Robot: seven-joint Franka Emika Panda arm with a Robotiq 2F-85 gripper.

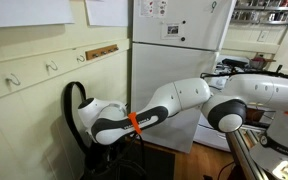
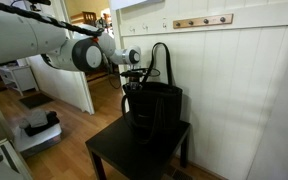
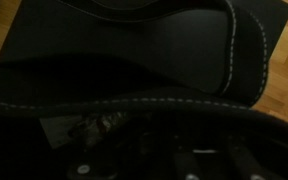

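A black tote bag stands on a low black table. One handle rises in a loop near the wall. In the wrist view, a dark strap with white stitching crosses close in front of the camera, and another stitched strap curves behind it. My gripper points down at the bag's top, on the side towards the arm. Its fingers are too dark to make out, so neither their spread nor whether fabric lies between them shows.
A wall with a wooden hook rail stands close behind the bag. A white fridge is beyond the arm. Bare wooden floor lies beside the table.
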